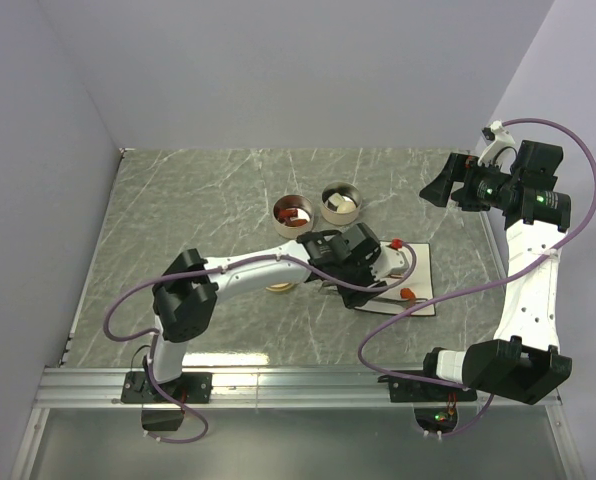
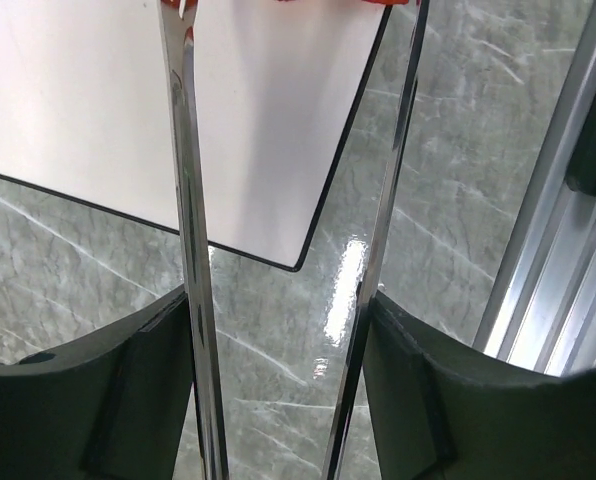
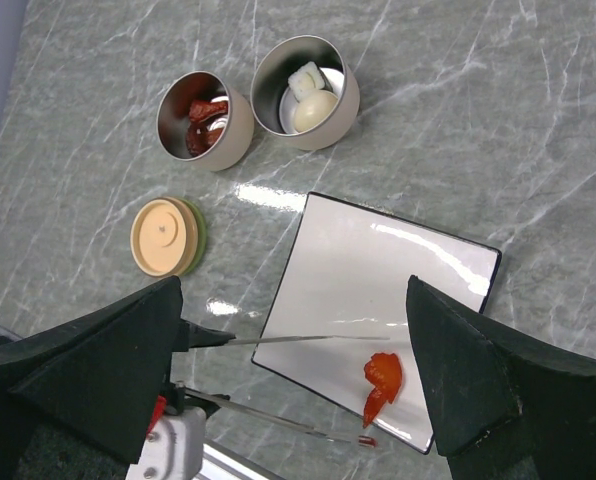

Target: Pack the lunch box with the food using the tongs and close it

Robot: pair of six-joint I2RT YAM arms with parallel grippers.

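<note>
My left gripper (image 1: 378, 285) hangs open over the white square board, its long metal fingers reaching toward an orange-red food piece on that board; that piece shows only at the top edge of the left wrist view. Two metal bowls stand behind: one (image 1: 293, 227) holds reddish pieces, the other (image 1: 340, 215) pale pieces. Round lids (image 3: 158, 235) lie stacked left of the board, mostly hidden by my left arm in the top view. My right gripper (image 1: 451, 180) is raised at the right, open.
Grey marble table (image 1: 168, 200) is mostly clear at the left and back. A metal rail (image 2: 533, 230) runs along the front edge.
</note>
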